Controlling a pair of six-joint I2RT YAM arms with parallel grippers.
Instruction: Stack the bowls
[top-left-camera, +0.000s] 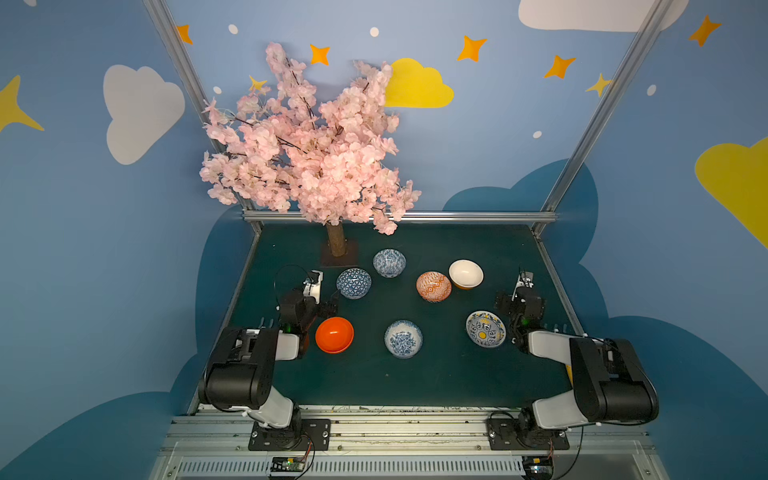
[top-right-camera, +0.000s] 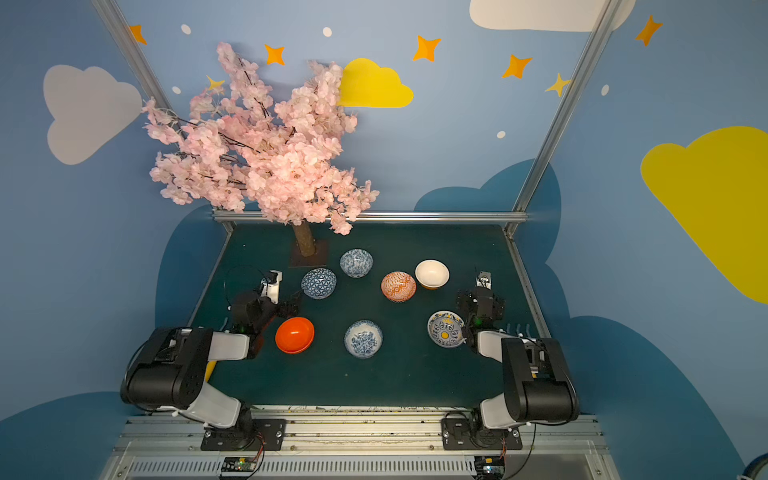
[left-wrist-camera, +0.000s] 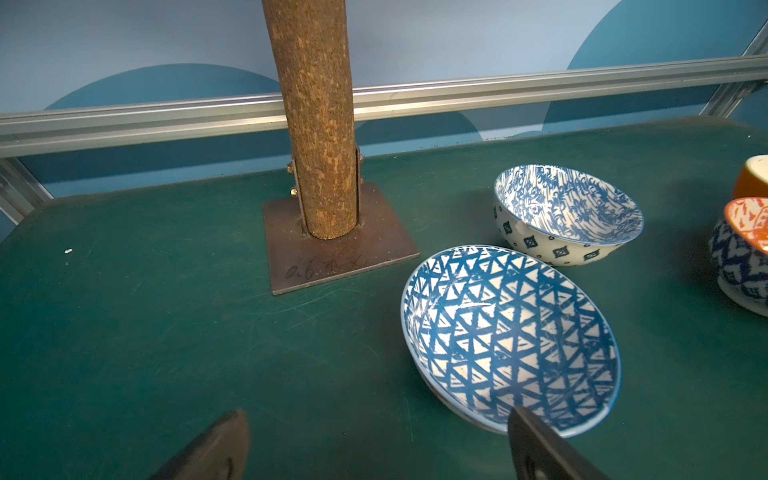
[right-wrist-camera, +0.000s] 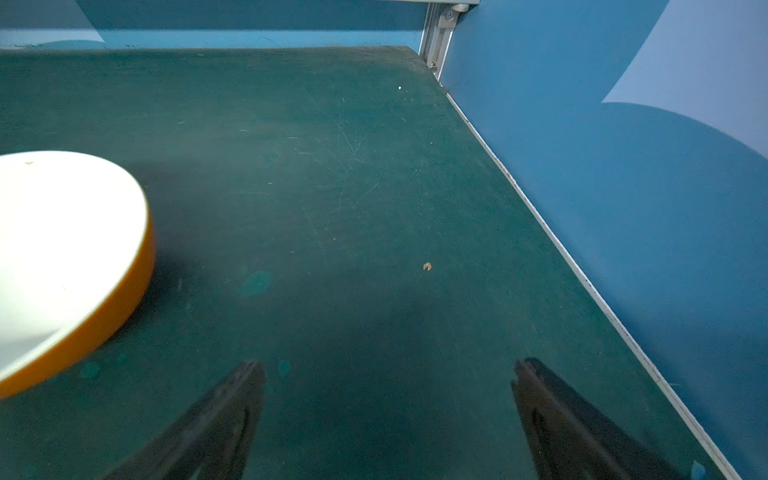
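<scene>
Seven bowls stand apart on the green table, so several are in view: an orange bowl (top-left-camera: 334, 335) beside my left arm, a blue-and-white floral bowl (top-left-camera: 403, 339) at the front middle, and a yellow-centred patterned bowl (top-left-camera: 485, 329) by my right arm. Farther back are a triangle-patterned blue bowl (left-wrist-camera: 512, 336), a blue-and-white bowl with a diamond-marked outside (left-wrist-camera: 568, 208), a red-patterned bowl (top-left-camera: 433, 286) and a white bowl with an orange outside (right-wrist-camera: 72, 248). My left gripper is open, its right finger close before the triangle-patterned bowl. Over bare table, my right gripper is open and empty.
A pink blossom tree (top-left-camera: 336, 160) rises at the back left, its trunk on a brown base plate (left-wrist-camera: 344, 260). Walls (right-wrist-camera: 640, 200) close off the back and sides. Bare table lies behind the white bowl and along the front.
</scene>
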